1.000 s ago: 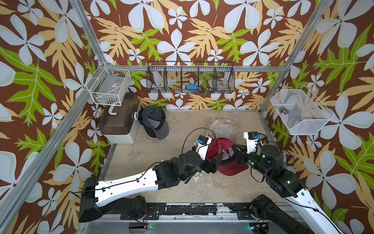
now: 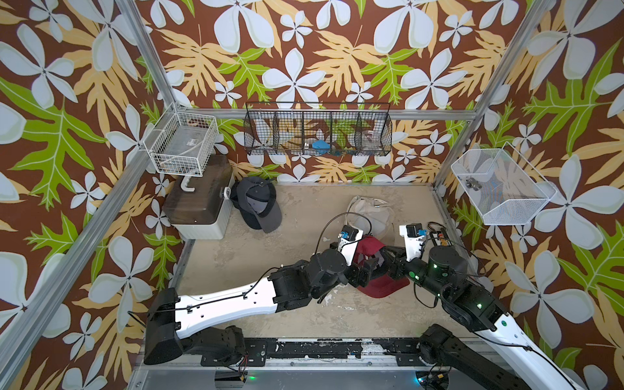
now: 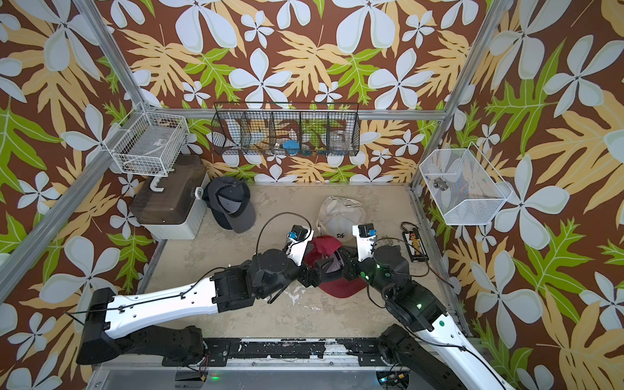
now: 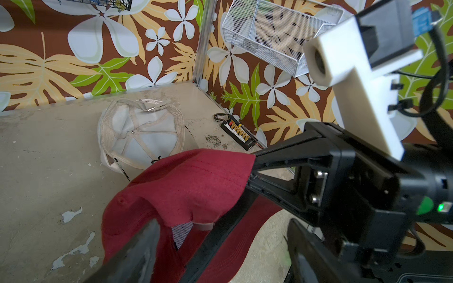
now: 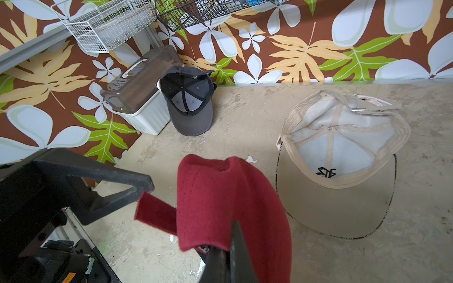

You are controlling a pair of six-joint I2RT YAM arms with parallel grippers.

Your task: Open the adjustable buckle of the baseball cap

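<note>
The red cap [image 4: 174,184] hangs between my two arms, inner side and dark sweatband [image 4: 214,235] partly showing in the left wrist view. My right gripper is shut on the cap's edge, its fingers close together against the red cloth. A red strap end [image 5: 154,213] sticks out from the cap in the right wrist view, by the fingertip of my left gripper. That gripper stands open, fingers apart, with the cap in front of and partly between them. The buckle is mostly hidden; a small metallic bit [image 5: 203,248] shows under the cap's edge.
A beige cap [image 5: 339,179] lies upturned behind the red one. Farther left, a dark grey cap [image 2: 256,202] rests beside the brown-lidded box [image 2: 198,195]. A small black item [image 4: 238,134] lies by the right wall. The table's left front is clear.
My left gripper has moved right and slightly up in the top left view, closer to the red cap. The right gripper has shifted slightly left with the cap.
</note>
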